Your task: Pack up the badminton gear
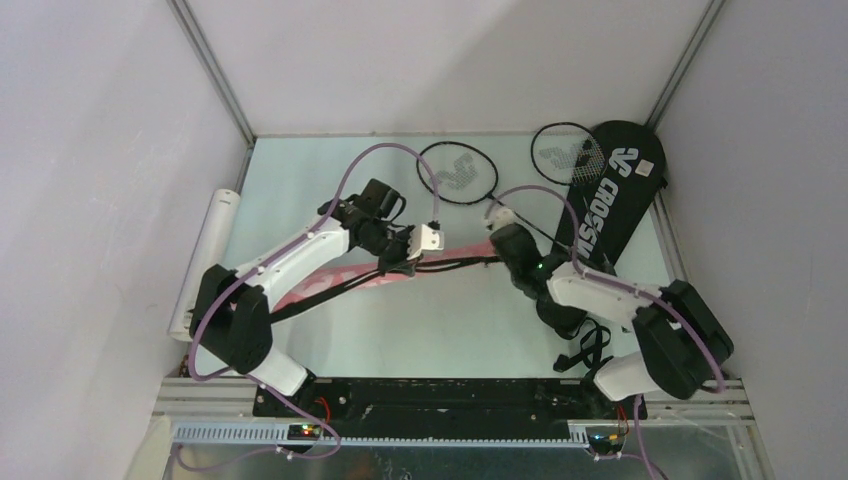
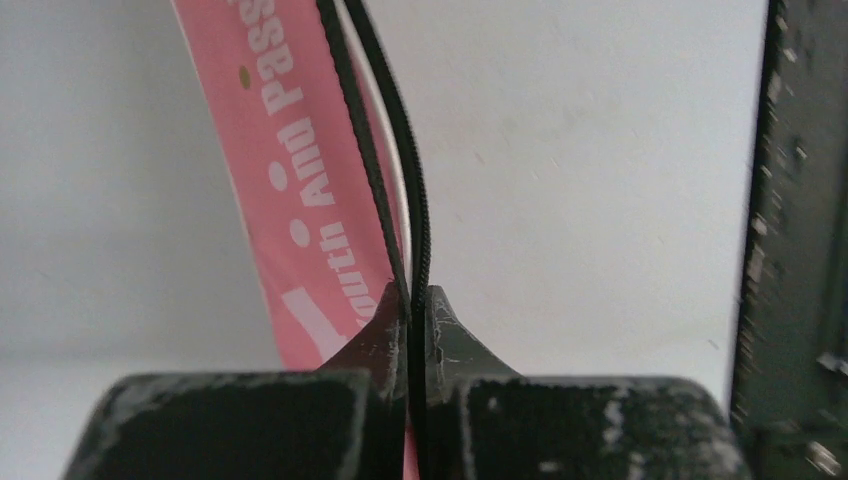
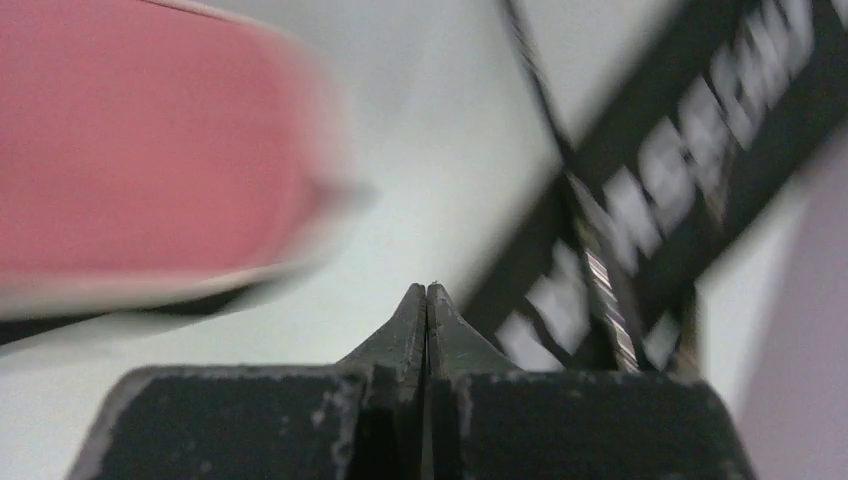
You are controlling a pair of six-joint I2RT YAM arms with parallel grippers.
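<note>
A long pink case (image 1: 350,276) with black edging lies slantwise across the middle of the table; white lettering shows on it in the left wrist view. My left gripper is shut on the case's black edge strip (image 2: 405,200), which runs between its fingertips. At the case's right end hovers my right arm, blurred in the top view. Its gripper is shut, with nothing between its fingers. Two rackets lie at the back: one racket (image 1: 457,173) near the centre, the other racket (image 1: 567,153) partly over the black CROSSWAY bag (image 1: 634,200).
A white roll (image 1: 207,262) lies along the left wall. Black straps (image 1: 590,345) lie loose at the front right. Walls close in the table on the left, right and back; bare surface shows in front of the pink case and at the back left.
</note>
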